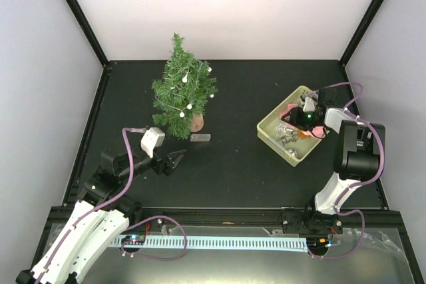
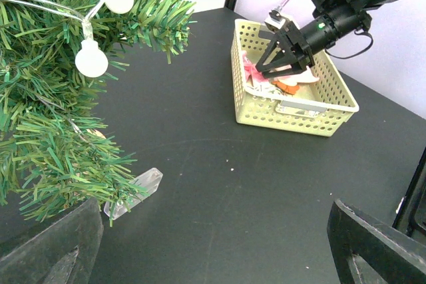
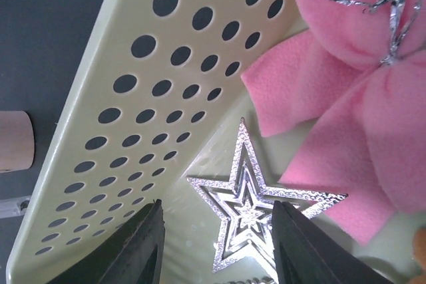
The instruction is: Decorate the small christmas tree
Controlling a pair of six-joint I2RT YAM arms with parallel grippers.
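The small green Christmas tree (image 1: 180, 88) stands at the left of the table, strung with white bulb lights (image 2: 91, 58). At the right, a pale yellow perforated basket (image 1: 271, 143) holds ornaments. Inside it, a silver star (image 3: 247, 214) lies flat near the wall, with a pink fabric bow (image 3: 373, 111) beside it. My right gripper is over the star, its fingers parted on either side with the star showing between them; whether they touch it I cannot tell. Near the tree, my left gripper is open and empty.
A clear plastic block (image 1: 200, 138), apparently joined to the lights, lies by the tree's wooden base (image 1: 197, 122). Other silver ornaments (image 1: 287, 132) and an orange-brown piece (image 2: 287, 87) share the basket. The mid-table is clear.
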